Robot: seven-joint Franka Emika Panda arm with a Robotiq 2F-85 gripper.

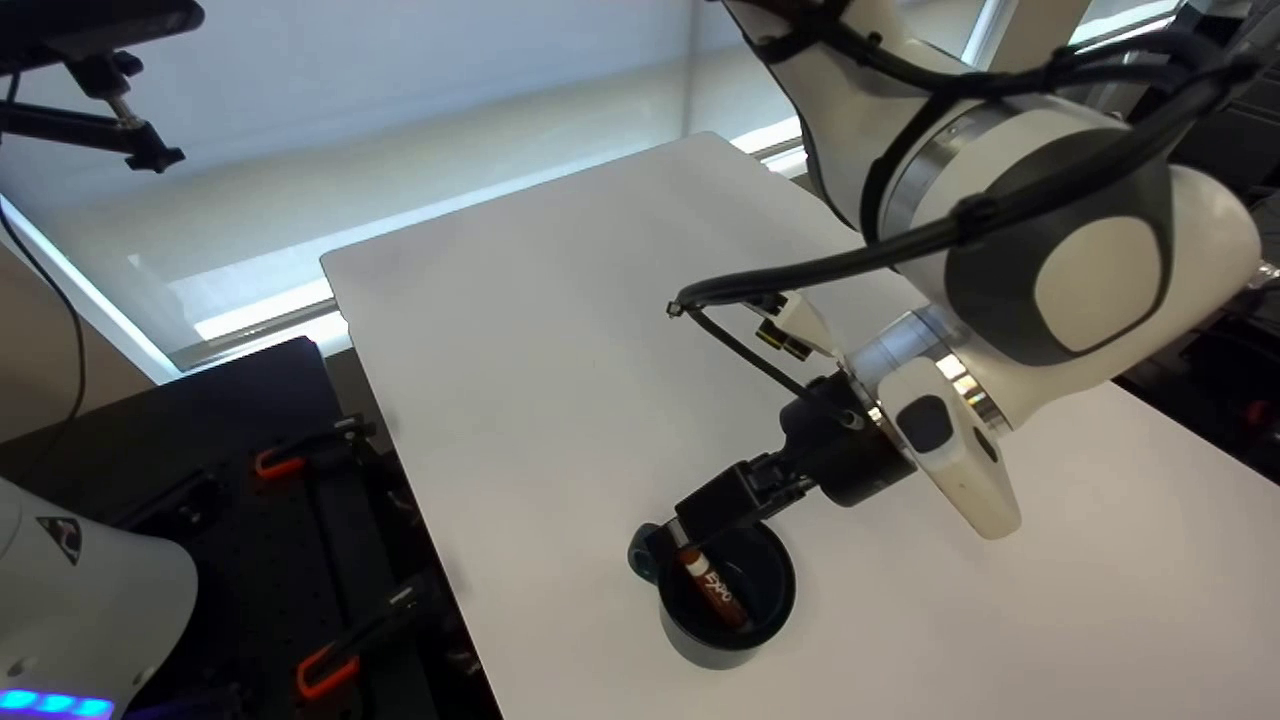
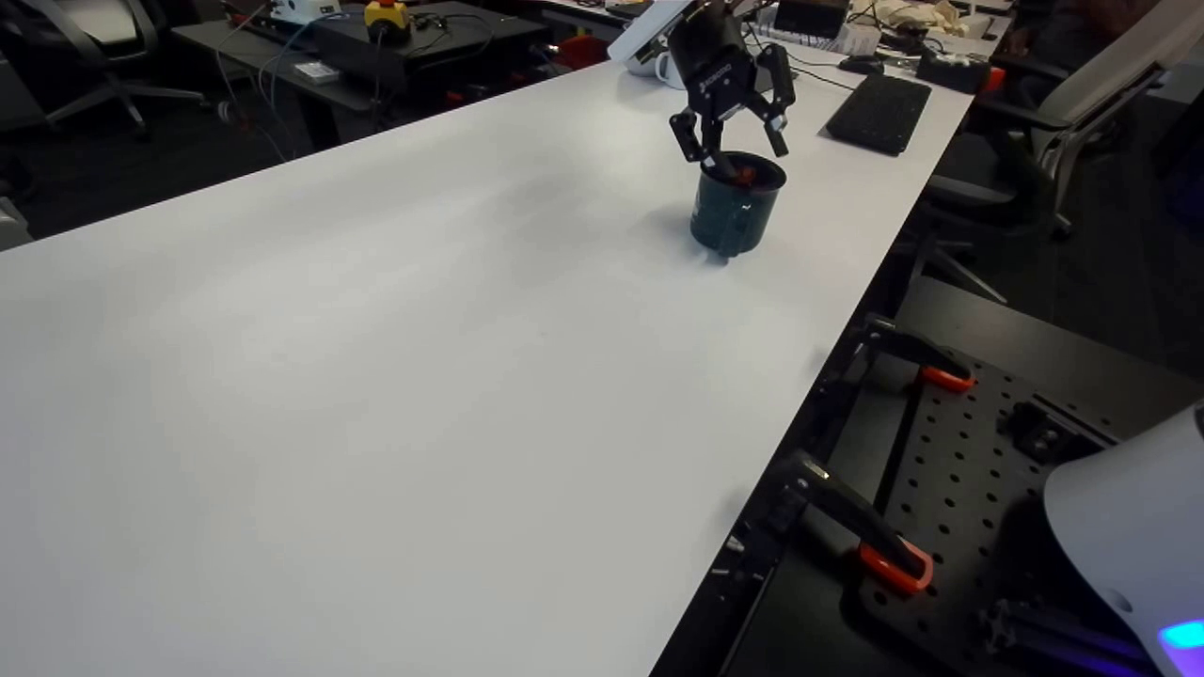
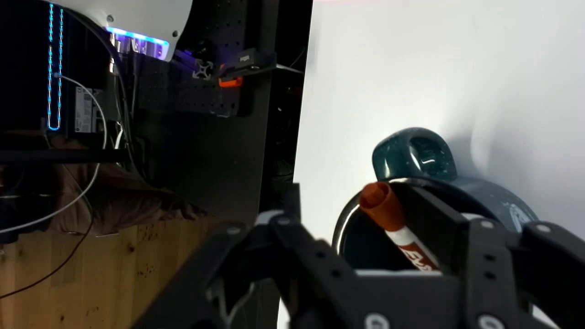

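Note:
A dark green mug (image 1: 710, 649) stands upright on the white table, its handle (image 3: 414, 154) visible in the wrist view. Inside it leans a brown-and-white EXPO marker (image 1: 716, 586), its brown capped end (image 3: 382, 205) up near the rim. My gripper (image 2: 748, 156) is over the mug with its fingers spread apart. One finger (image 3: 433, 219) reaches into the mug right alongside the marker, while the other finger (image 3: 295, 203) hangs outside the rim. The marker lies between the spread fingers, not clamped; whether the inner finger touches it, I cannot tell.
The table edge (image 2: 830, 372) runs close to the mug, with clamps (image 2: 892, 553) mounted beyond it. A black keyboard (image 2: 878, 113) lies behind the mug, near a white cup (image 2: 671, 72). Much of the white table is bare.

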